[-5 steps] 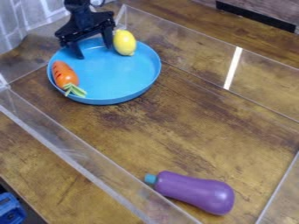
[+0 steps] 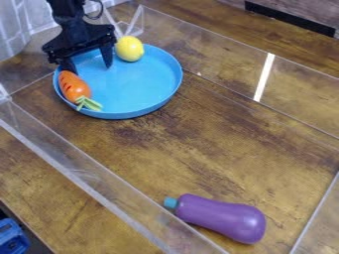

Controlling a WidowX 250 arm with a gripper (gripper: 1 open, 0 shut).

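Observation:
A blue plate [image 2: 133, 83] sits at the upper left of the wooden table. On it lie an orange carrot with green top [image 2: 75, 89] at its left and a yellow object [image 2: 129, 49], like a lemon, at its back right. My dark gripper [image 2: 82, 54] is at the plate's back left, above the carrot and left of the yellow object; whether its fingers are open or shut is unclear.
A purple eggplant [image 2: 220, 217] lies at the lower right. Clear walls border the table at the left and right. The middle and right of the table are otherwise bare.
The gripper has shifted left and slightly down, away from the yellow object and toward the carrot.

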